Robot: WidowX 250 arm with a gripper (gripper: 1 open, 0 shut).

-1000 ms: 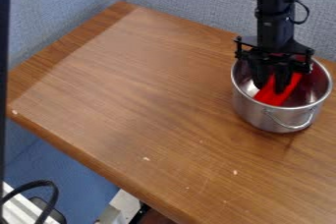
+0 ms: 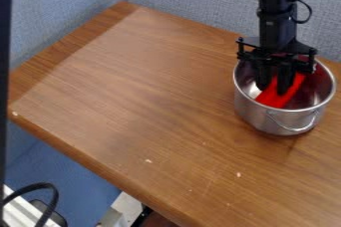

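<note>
My black gripper [image 2: 277, 72] points straight down into a steel pot [image 2: 280, 121] at the right side of the wooden table. A red object [image 2: 277, 96] lies inside the pot, directly under and around my fingertips. The fingers are dark and overlap the red object, so whether they are closed on it cannot be seen.
The table [image 2: 134, 102] is clear to the left and in front of the pot. Grey padded walls stand behind and to the left. A dark cable and white items [image 2: 22, 214] are at the lower left, off the table.
</note>
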